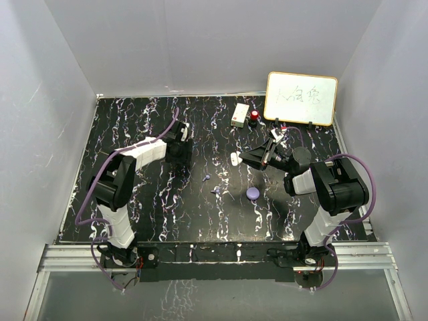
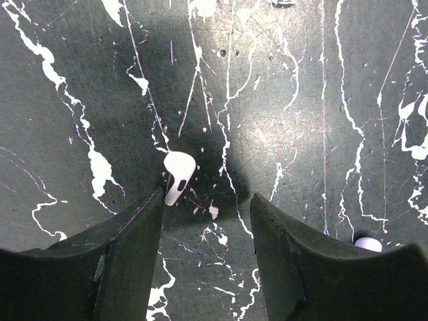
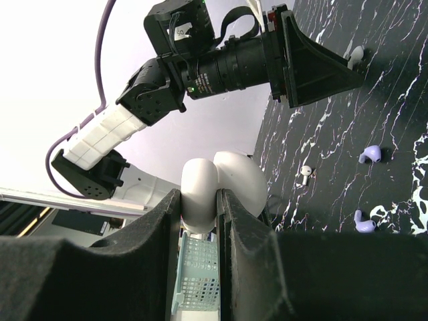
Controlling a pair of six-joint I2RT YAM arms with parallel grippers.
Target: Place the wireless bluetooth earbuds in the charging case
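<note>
A white earbud lies on the dark marbled table, just beyond the tip of the left finger of my left gripper, which is apart with nothing visibly held between its fingers. My right gripper is shut on the white charging case, held up with its lid raised; in the top view the case is near the middle. The right wrist view also shows a small white earbud on the table.
Purple earbuds and a round purple case lie in the middle front. A box, a red-capped bottle and a whiteboard stand at the back.
</note>
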